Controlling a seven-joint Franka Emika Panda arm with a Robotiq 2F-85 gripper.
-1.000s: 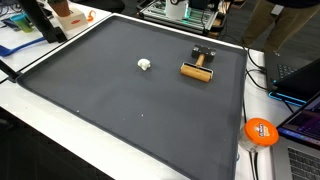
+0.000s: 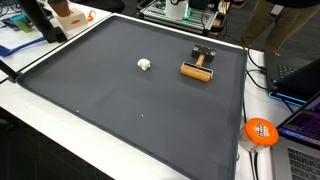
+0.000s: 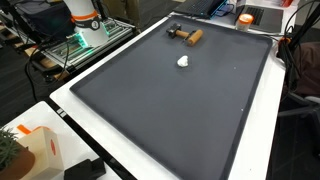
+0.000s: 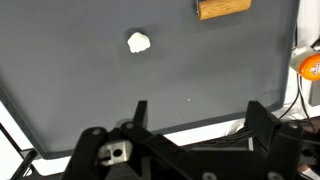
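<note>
In the wrist view my gripper stands open above the dark tray, its two black fingers far apart and only bare tray surface between them. A small white crumpled piece lies on the tray, up and to the left of the fingers. It shows in both exterior views as well, as a white lump. A roller-like tool with an orange-brown cylinder and a dark end lies on the tray; the wrist view catches only its cylinder at the top edge. The fingers are outside both exterior views.
The dark grey tray is mostly bare and has a raised rim. On the white table beside it stands an orange-lidded jar, with cables and laptops nearby. A plant pot is at the lower left of exterior view 2.
</note>
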